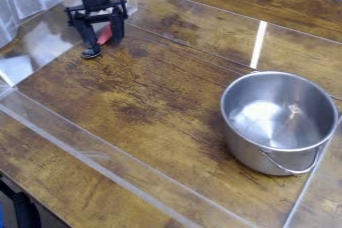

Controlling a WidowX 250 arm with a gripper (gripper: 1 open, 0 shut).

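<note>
My black gripper [96, 30] is at the upper left, low over the wooden table [147, 102]. A small red object [106, 36] shows at its fingers, partly hidden by them; I cannot tell whether it is held. A small dark piece sits at the bottom of the gripper, near the wood.
A large steel pot [277, 122] with a wire handle stands at the right. Clear strips cross the table, and pale material lines the left edge. The middle of the table is bare.
</note>
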